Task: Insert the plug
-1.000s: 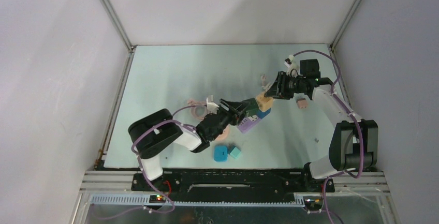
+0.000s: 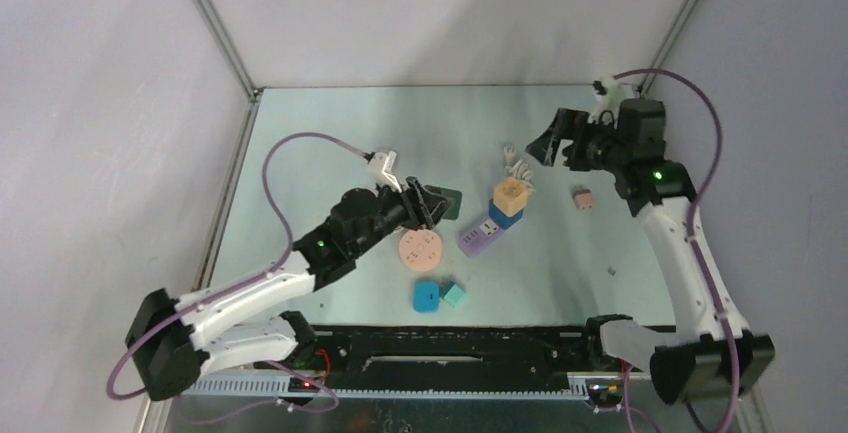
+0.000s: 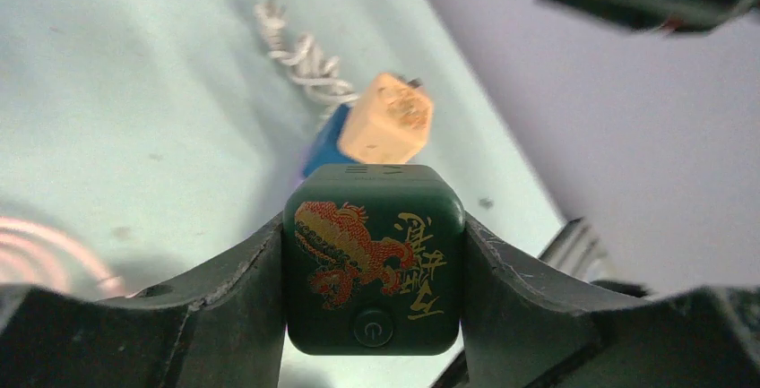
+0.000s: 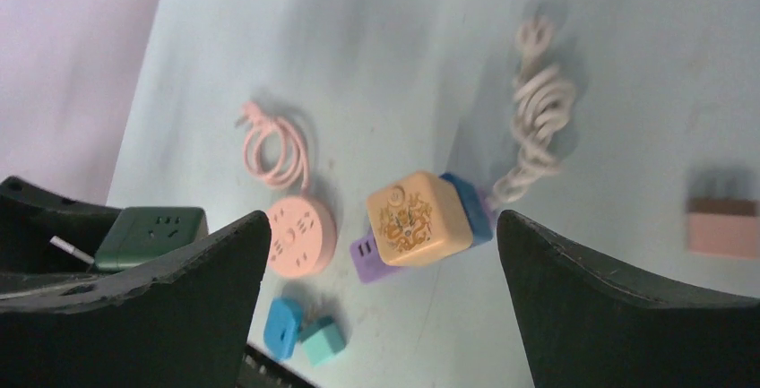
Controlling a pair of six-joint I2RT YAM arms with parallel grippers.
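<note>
A dark green block with a red dragon and gold lettering (image 3: 372, 262) is clamped in my left gripper (image 2: 428, 205), held left of a stacked pair. That pair is a beige cube (image 2: 510, 193) on a blue block (image 2: 506, 219), at the upper end of a purple power strip (image 2: 478, 240). Behind them lies coiled white cord (image 4: 542, 115). My right gripper (image 2: 552, 138) stands open above and right of the stack, nothing between its fingers.
A pink disc (image 2: 420, 250), pink cord (image 4: 275, 150), light blue block (image 2: 426, 297) and teal cube (image 2: 453, 294) lie nearby. A small pink block (image 2: 584, 199) is at the right. The back left of the board is clear.
Both arms have drawn apart from the stack: the left with the green block to the left, the right up and rightward. The right gripper has opened off the beige cube, which remains on the blue block.
</note>
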